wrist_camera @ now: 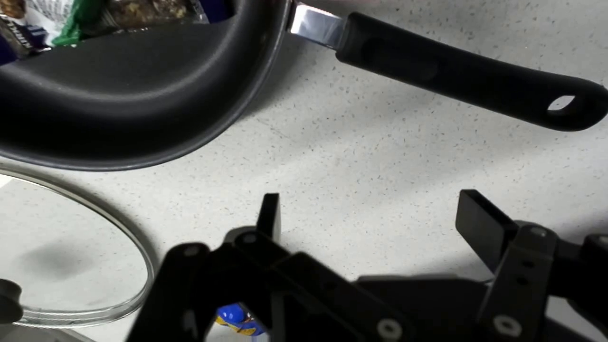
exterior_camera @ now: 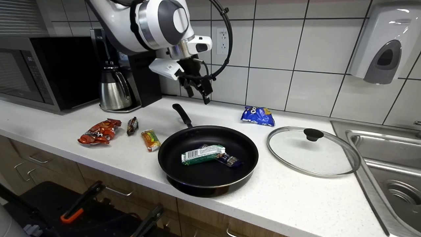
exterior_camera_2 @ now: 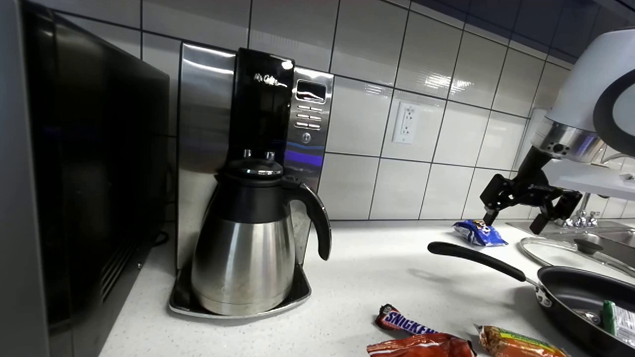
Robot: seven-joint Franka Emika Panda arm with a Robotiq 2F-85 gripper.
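Note:
My gripper is open above bare counter behind the pan's handle, its two fingers wide apart and nothing between them. The black frying pan (exterior_camera: 185, 177) stands on the counter, its handle (wrist_camera: 456, 74) pointing toward the wall. Inside lie a green and white wrapped bar (exterior_camera: 203, 154) and, partly under it, a dark purple one (exterior_camera: 231, 160). Left of the pan are a red chip bag (exterior_camera: 100, 132), a Snickers bar (exterior_camera_2: 405, 321) and an orange-yellow wrapped bar (exterior_camera: 150, 140). Near the wall sits a blue bag (exterior_camera: 257, 115); in the wrist view my gripper mostly covers it.
A glass lid (exterior_camera: 292, 164) with a black knob lies flat between pan and sink (exterior_camera: 388, 170). On the left stand a coffee maker with a steel carafe (exterior_camera_2: 244, 262) and a microwave (exterior_camera: 59, 71). Counter behind the pan is free.

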